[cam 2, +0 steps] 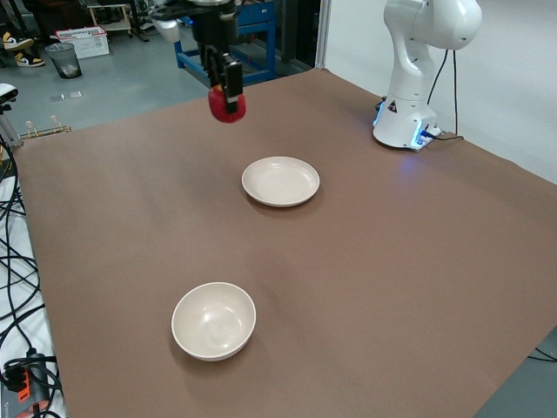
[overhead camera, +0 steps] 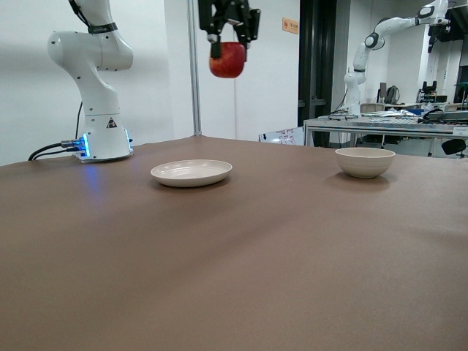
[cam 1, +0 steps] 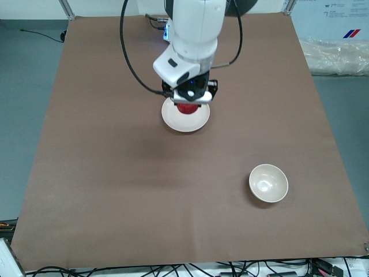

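My black gripper (overhead camera: 229, 50) is shut on a red apple (overhead camera: 227, 64), held in the air above the brown table. In the camera left view the apple (cam 1: 187, 108) is partly hidden under the gripper, over a white plate (cam 1: 185, 121). The plate (cam 2: 280, 181) lies empty in the camera right view, with the apple (cam 2: 222, 113) raised above it. A white bowl (cam 1: 268, 183) sits empty on the table, to the plate's front right in the camera left view.
The brown tabletop (cam 1: 115, 190) is otherwise clear. The arm's base (overhead camera: 106, 139) stands at the table's edge behind the plate, with cables beside it. More cables (cam 1: 173, 269) run outside the near edge. A second arm stands on another table in the background.
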